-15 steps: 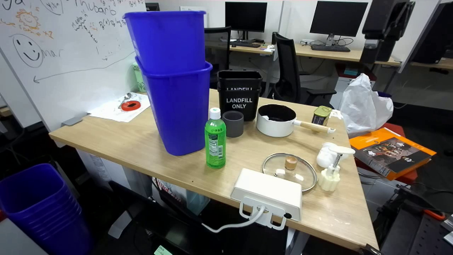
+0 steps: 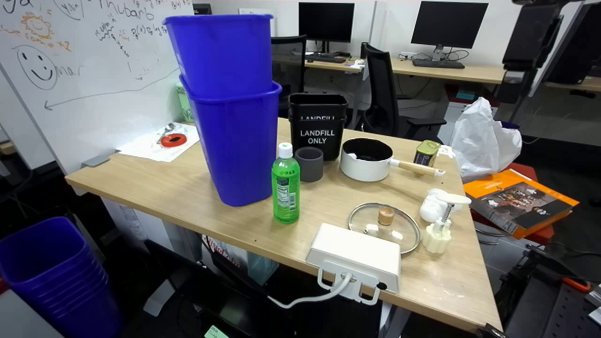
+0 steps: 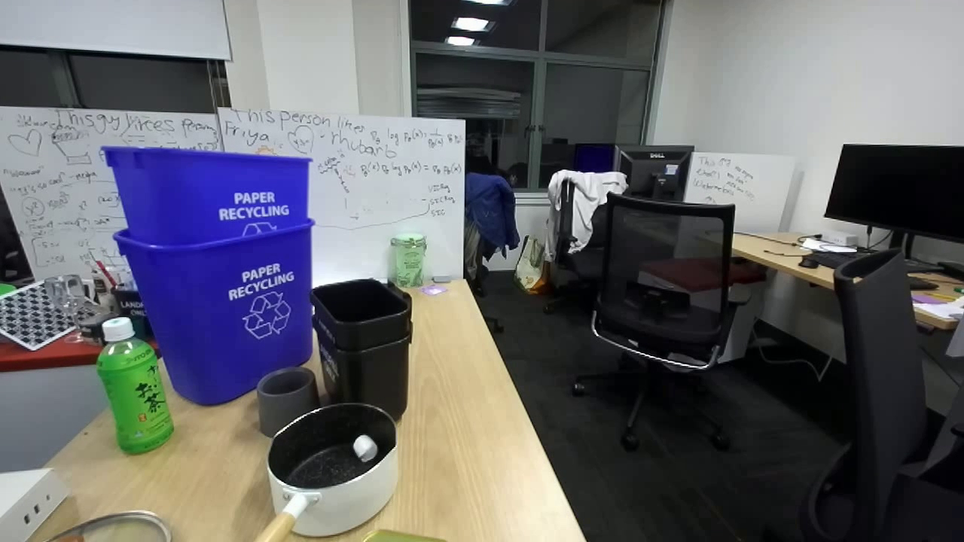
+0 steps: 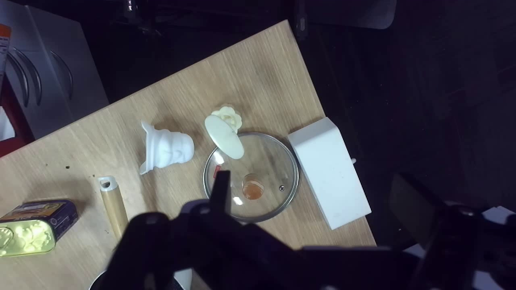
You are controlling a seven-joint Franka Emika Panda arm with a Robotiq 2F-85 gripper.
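Observation:
High at the right of exterior view 1 hangs my gripper [image 2: 511,91], clear of the tabletop. In the wrist view its dark fingers [image 4: 221,192] stand wide apart, open and with nothing held. Below lies a glass lid [image 4: 268,159] with a wooden knob. A cream plunger-topped tool [image 4: 225,135] overlaps the lid's edge in that view, and a white ruffled cup [image 4: 169,147] lies on its side nearby. The white pot [image 3: 348,497] holds a small white object [image 3: 365,448]; its wooden handle [image 2: 417,167] points toward the table's right edge, near a tin [image 2: 426,153].
Two stacked blue bins [image 2: 236,141] stand upright beside a green bottle [image 2: 286,191], a grey cup [image 2: 310,164] and black bins [image 2: 318,128]. A white box [image 4: 331,174] sits at the table's edge by the lid. The table's left part is mostly bare.
My gripper has shifted to the right and slightly lower in exterior view 1. Nothing on the table has visibly moved.

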